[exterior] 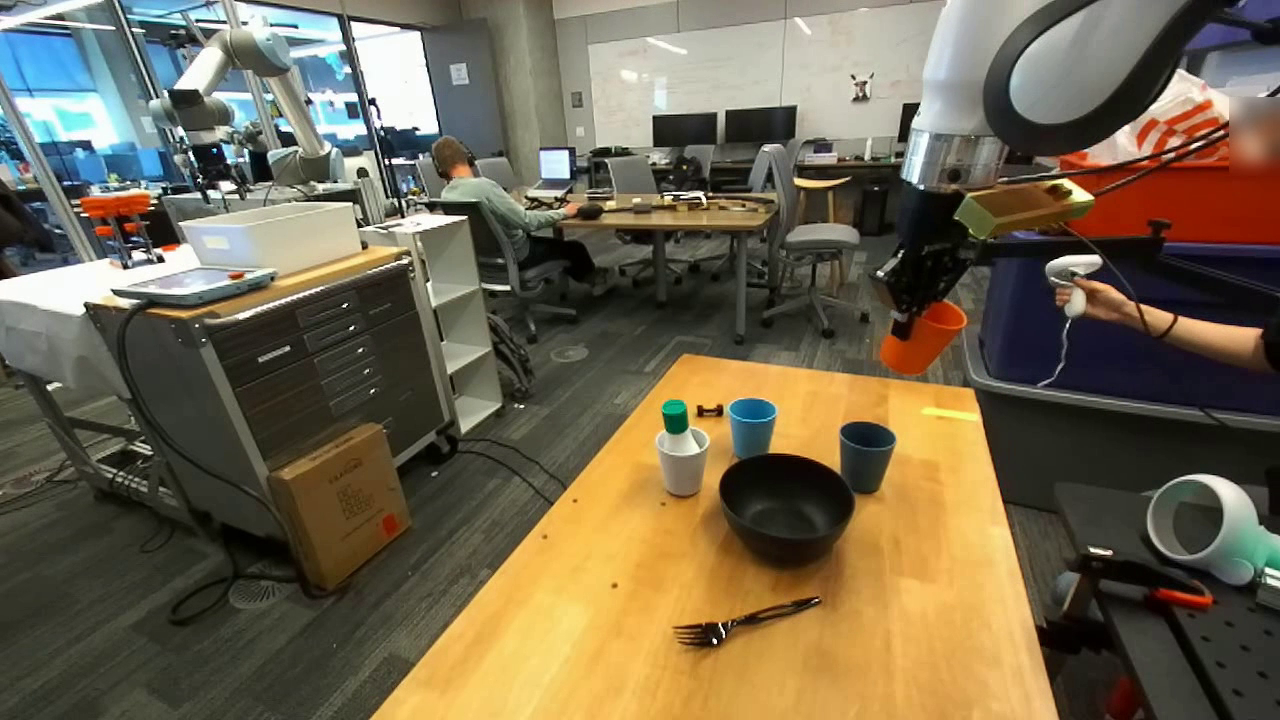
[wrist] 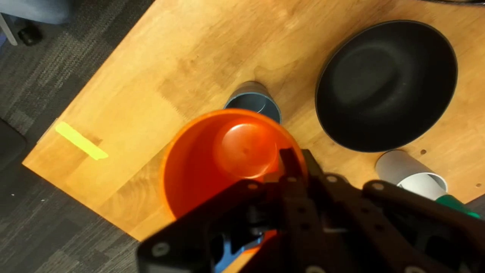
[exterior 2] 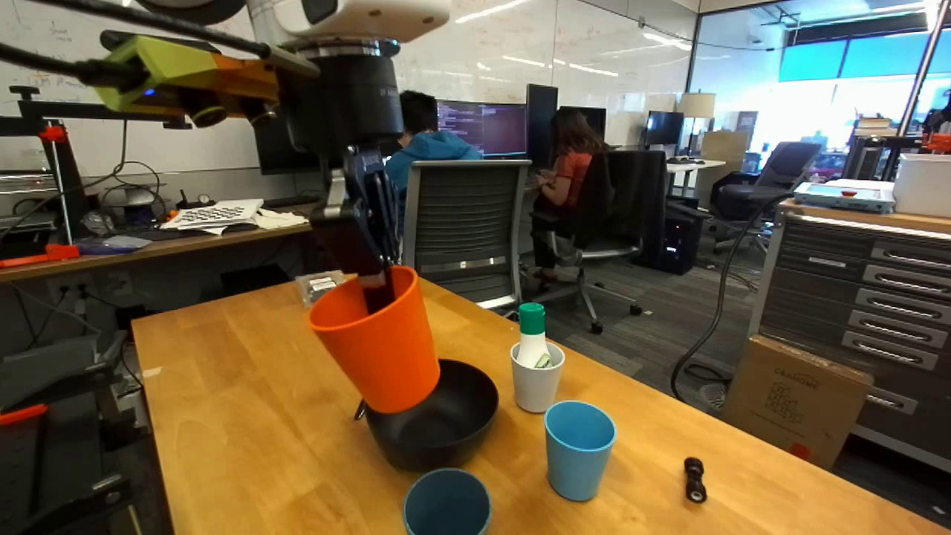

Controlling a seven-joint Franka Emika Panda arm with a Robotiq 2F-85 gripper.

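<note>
High above the table an orange cup (exterior 2: 385,349) hangs tilted, my gripper shut on its wall with one finger inside the rim. In the wrist view the inside of the orange cup (wrist: 245,148) looks empty. A dark blue-grey cup (exterior: 866,456) stands upright on the table, partly covered by the orange cup in the wrist view. Beside it are an empty black bowl (exterior: 786,516) and a light blue cup (exterior: 752,428). The white cup (exterior: 683,468) has a green-capped bottle (exterior: 675,420) standing in it.
A black fork (exterior: 744,622) lies in front of the bowl, and a small black dumbbell-shaped object (exterior: 709,410) rests near the table's left edge. Yellow tape (exterior: 949,414) marks the far right corner. The front of the wooden table (exterior: 576,654) is clear.
</note>
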